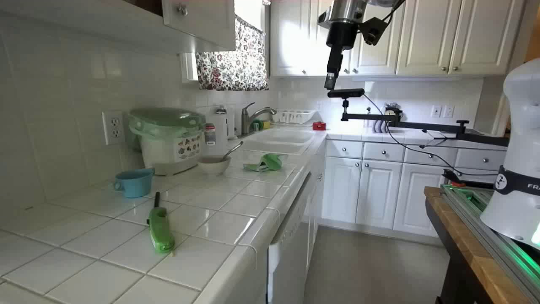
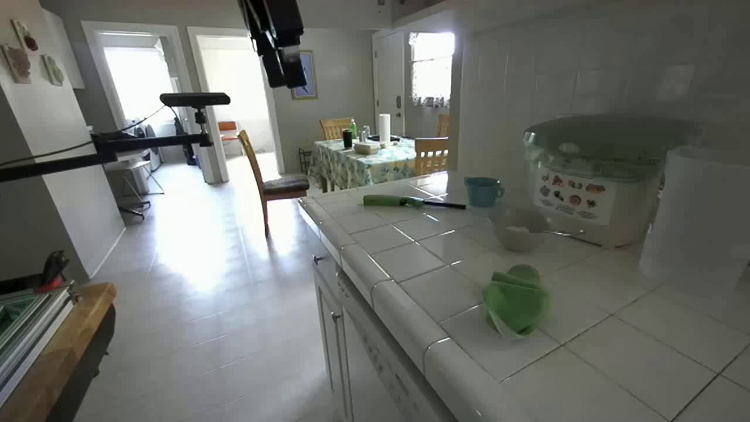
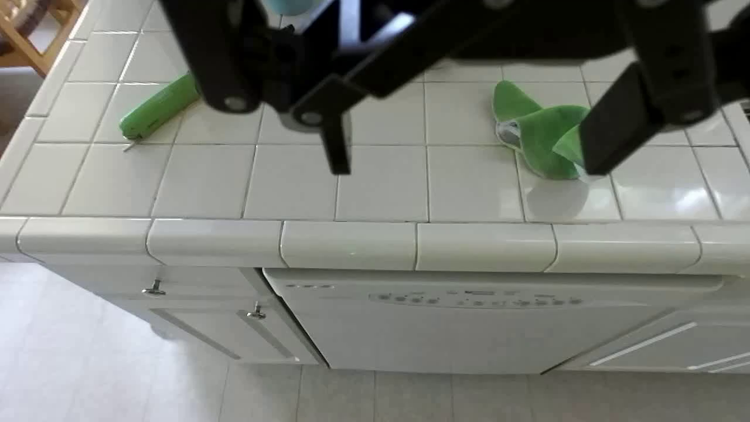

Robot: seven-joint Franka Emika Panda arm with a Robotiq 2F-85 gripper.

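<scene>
My gripper is open high above the counter, its fingers wide apart with tiles and the green cloth seen between them. A green cloth (image 3: 545, 133) lies crumpled on the tiles, partly covered in the wrist view by one finger (image 3: 622, 119). A green-handled tool (image 1: 160, 230) with a black end lies nearer the counter's other end. Behind it, toward the wall, stands a blue cup (image 1: 134, 183). A pale bowl (image 1: 213, 164) with a metal spoon (image 1: 233, 150) leaning in it sits between the cup and the cloth.
A white appliance with a green lid (image 1: 169, 144) stands against the tiled wall. Farther along are a faucet (image 1: 253, 117), the sink (image 1: 281, 136) and a small red object (image 1: 319, 126). A camera on a black boom (image 1: 405, 123) reaches out from the robot's side. Front tiles are mostly bare.
</scene>
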